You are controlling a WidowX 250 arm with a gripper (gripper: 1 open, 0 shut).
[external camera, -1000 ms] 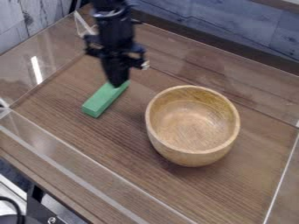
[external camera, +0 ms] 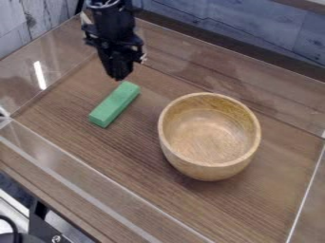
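Observation:
A green rectangular block lies on the wooden table, left of a large tan bowl. The dark gripper hangs above the table behind the block, in the upper left of the camera view, apart from both objects. Whether its fingers are open or shut is too small to tell.
The bowl takes up much of the centre right, and it looks empty. Bare table surrounds both objects, with free room at the front, the back right and the far left.
The gripper has moved slightly back from just above the green block's far end to behind the green block. The block and bowl have stayed in place.

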